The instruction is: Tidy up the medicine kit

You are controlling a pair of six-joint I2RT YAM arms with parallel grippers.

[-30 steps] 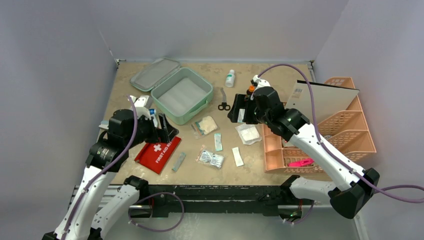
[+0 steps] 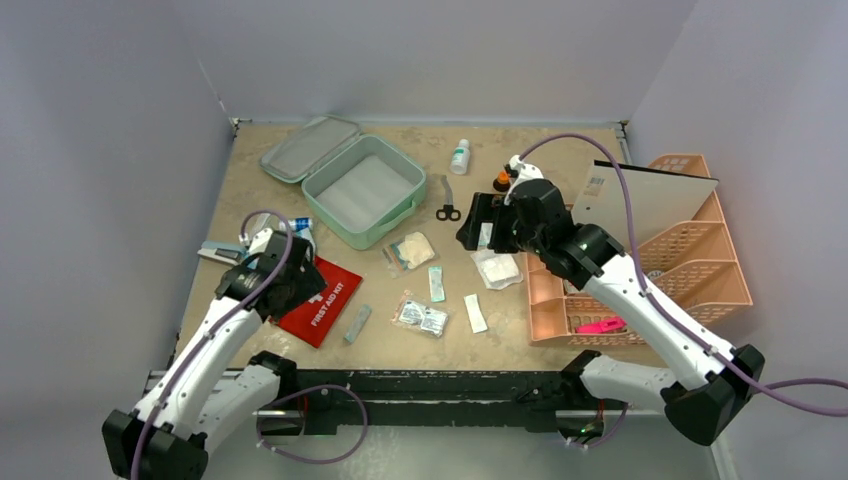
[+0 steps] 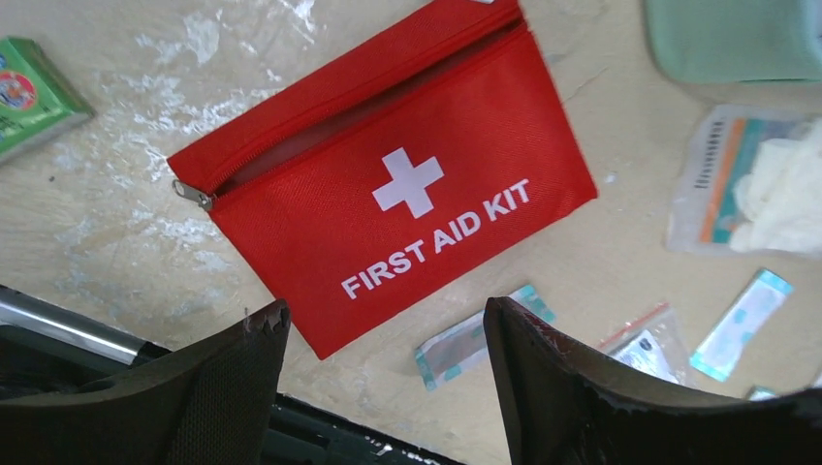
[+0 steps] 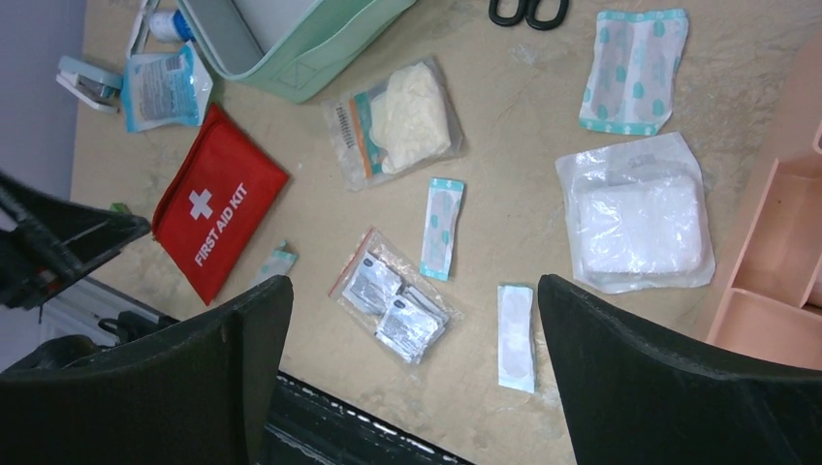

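Note:
A red first aid pouch (image 3: 417, 242) with its zipper partly open lies at the left front. Over it hovers my left gripper, open, nothing between its fingers. My right gripper hangs open above the right middle, empty. An open green case (image 2: 365, 190) sits at the back middle. Loose supplies lie about: a glove bag (image 4: 407, 126), a gauze pack (image 4: 640, 218), a bag of small packets (image 4: 397, 310), several strips (image 4: 441, 223), black scissors (image 2: 447, 210), a white bottle (image 2: 460, 157).
A salmon organizer (image 2: 700, 290) with a board (image 2: 610, 200) fills the right side. A green box (image 3: 34, 97) lies left of the pouch in the left wrist view. Bare table shows between the items at the middle.
My left arm has swung left and toward the pouch's left end, its gripper now turned downward over the pouch. The right arm has barely moved.

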